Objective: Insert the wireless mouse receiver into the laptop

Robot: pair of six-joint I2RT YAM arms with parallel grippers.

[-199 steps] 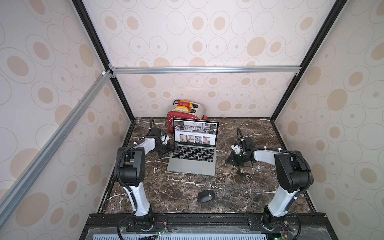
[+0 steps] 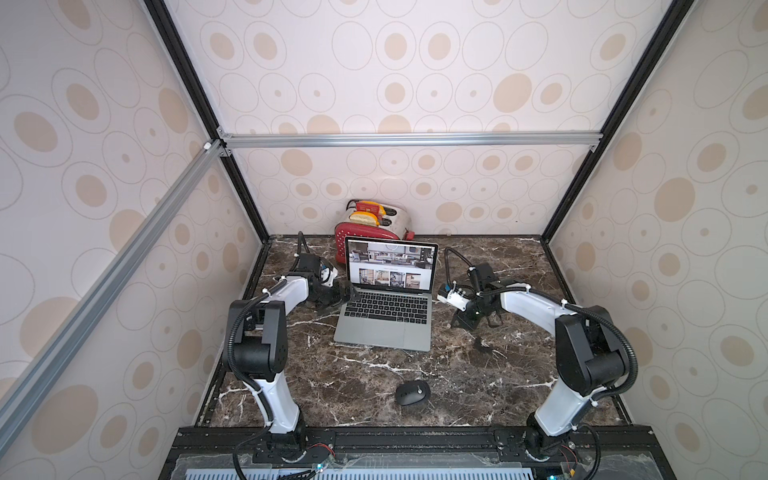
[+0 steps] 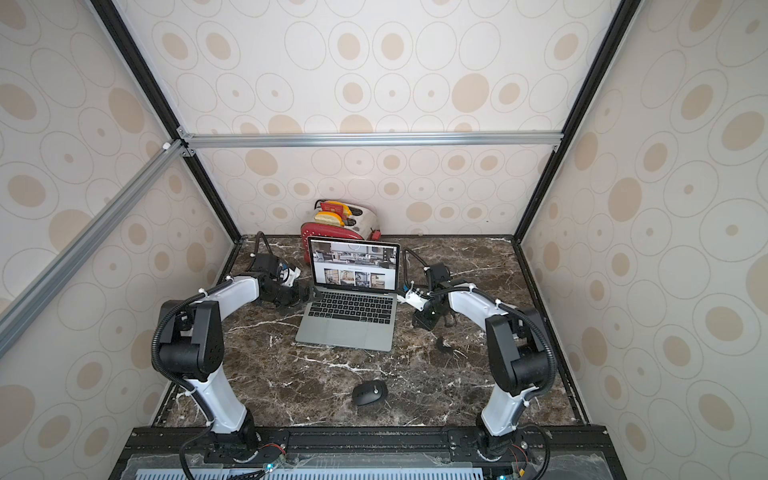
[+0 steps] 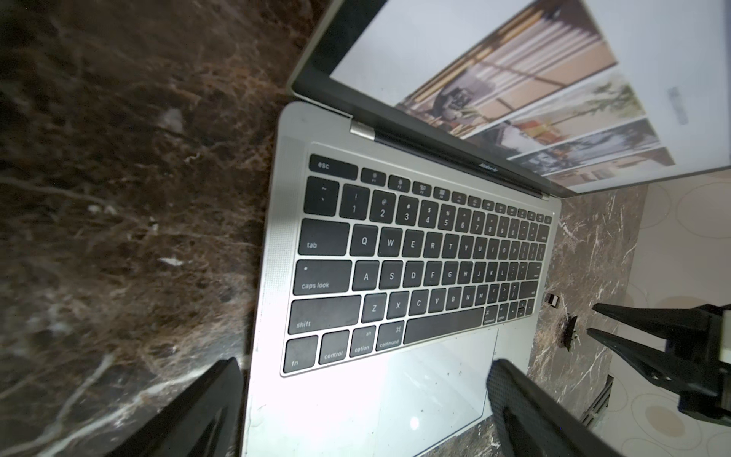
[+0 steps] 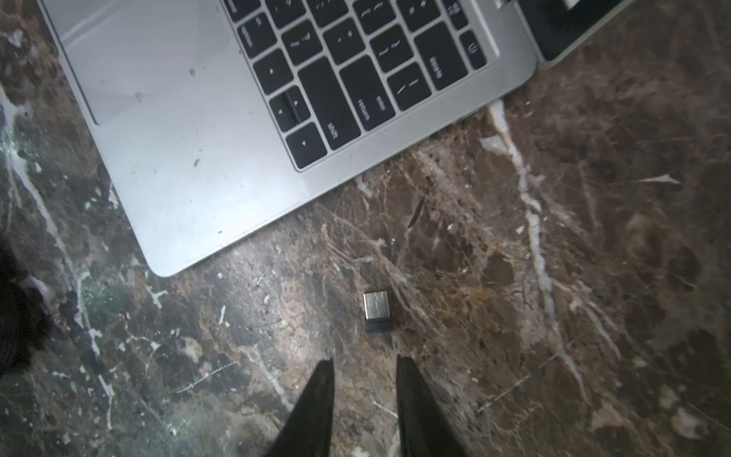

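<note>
The wireless mouse receiver (image 5: pixel 377 310), a small silver plug with a black end, lies flat on the marble table just off the laptop's right edge. Above it, my right gripper stands open with nothing between its fingers, the receiver a little beyond the tips. The left wrist view also catches the receiver (image 4: pixel 553 301) on the table. The open laptop (image 2: pixel 384 329) stands mid-table; its right side face is hidden from above. At the laptop's left side my left gripper is open and empty, its blurred fingers spread wide.
A black mouse (image 2: pixel 412 392) rests in front of the laptop. Behind the screen stands a red and cream toaster (image 2: pixel 372 220). A small dark object (image 4: pixel 569 333) lies right of the laptop. The front right of the table is otherwise clear.
</note>
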